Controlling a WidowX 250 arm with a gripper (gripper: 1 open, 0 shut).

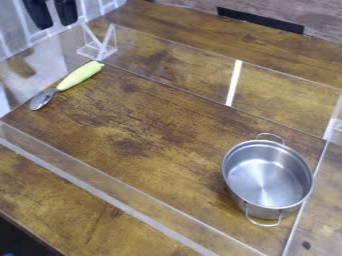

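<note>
My gripper (39, 10) shows at the top left edge as dark fingers standing apart, open, above the far left corner of the workspace with nothing between them. Below it, a utensil with a yellow handle (80, 76) and a metal head lies diagonally on the wooden surface near the left side. A steel pot (266, 177) with two wire handles, empty, stands upright at the right front, well away from the gripper.
A clear plastic wall with white tape strips (235, 82) borders the wooden work area. A clear plastic bracket (98, 45) stands at the back left. The middle of the surface is free.
</note>
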